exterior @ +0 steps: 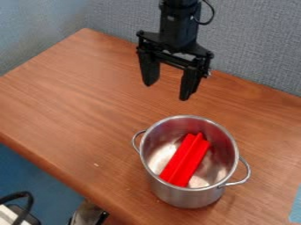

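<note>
My black gripper (170, 81) hangs over the back of the wooden table, open, its two fingers apart with nothing between them. Below it and toward the front right stands a steel pot (164, 192) with two side handles. Red bar-shaped pieces (185, 160) lie side by side inside the pot. The gripper is clear of the pot.
The wooden table (77, 97) is bare on the left and middle. A grey padded wall (253, 48) rises behind it. A black cable and some hardware sit off the table at the lower left.
</note>
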